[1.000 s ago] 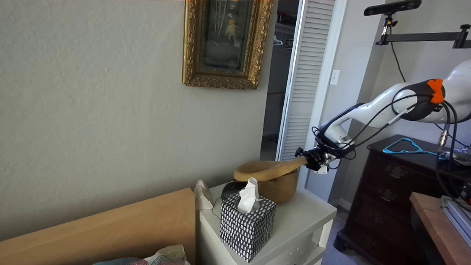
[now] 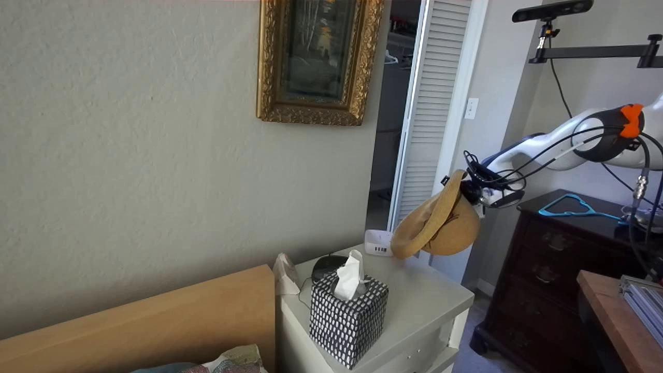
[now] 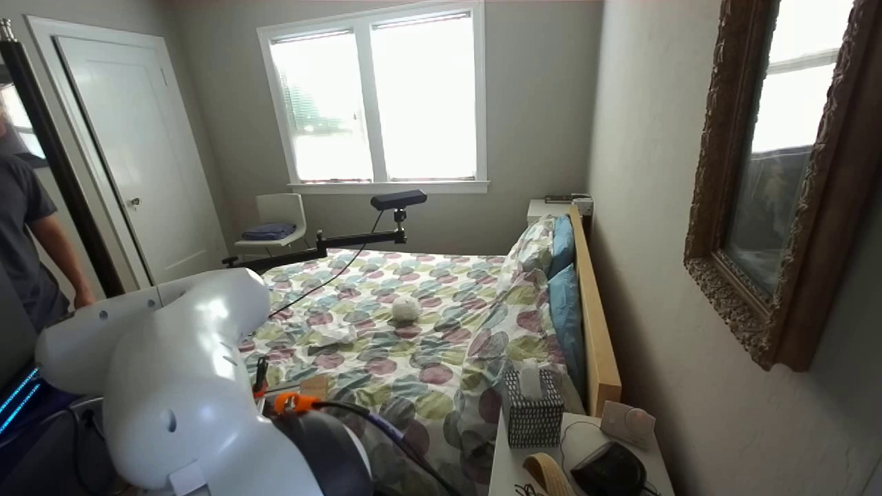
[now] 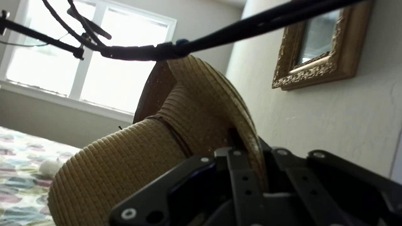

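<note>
A tan woven hat [image 2: 457, 230] with a dark band hangs tilted in the air above the right part of the white nightstand [image 2: 429, 298]. My gripper [image 2: 470, 186] is shut on its brim. The wrist view shows the brim pinched between the dark fingers of my gripper, with the hat's crown [image 4: 109, 169] reaching down to the left. In exterior view 2 just a strip of the hat [image 3: 547, 472] shows at the bottom edge, and the gripper itself is out of sight there.
On the nightstand stand a patterned tissue box [image 2: 349, 314], a black round object [image 2: 328, 266], a pinkish wedge-shaped object [image 2: 285, 275] and a small white device [image 2: 377, 242]. A dark dresser [image 2: 534, 273] with a blue hanger [image 2: 575, 208] is at the right. The bed [image 3: 397, 281] lies beyond the nightstand.
The hat has risen off the nightstand and swung right with my gripper, tipping from nearly level to steeply tilted. The small white device behind it has come into view.
</note>
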